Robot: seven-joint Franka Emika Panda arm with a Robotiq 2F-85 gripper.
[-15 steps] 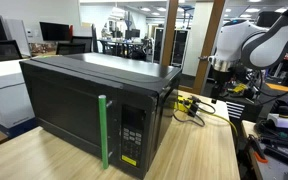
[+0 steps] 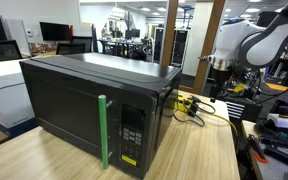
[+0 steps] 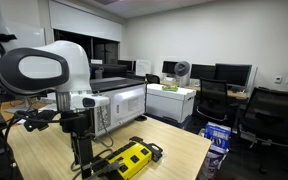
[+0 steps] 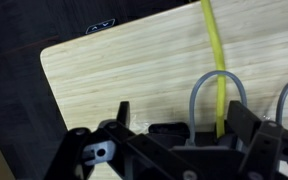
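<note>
My gripper is open above the wooden tabletop (image 4: 124, 75), its dark fingers wide apart in the wrist view. A yellow cable (image 4: 216, 45) and a looped grey cable (image 4: 195, 97) pass through the space between the fingers, and neither appears gripped. In exterior view 1 the white arm (image 2: 246, 45) stands at the right, beyond the table's end. A black microwave (image 2: 79, 100) with a green strip (image 2: 103, 132) on its door edge sits on the table, door closed. From exterior view 2, the gripper (image 3: 82, 160) points downward beside a yellow-and-black device (image 3: 132, 160).
Black cables (image 3: 106, 140) lie around the yellow device. The table's edge (image 4: 59, 110) runs near the gripper, with dark floor past it. Bare wood (image 2: 199, 150) lies right of the microwave. Office chairs (image 3: 219, 100) stand farther off.
</note>
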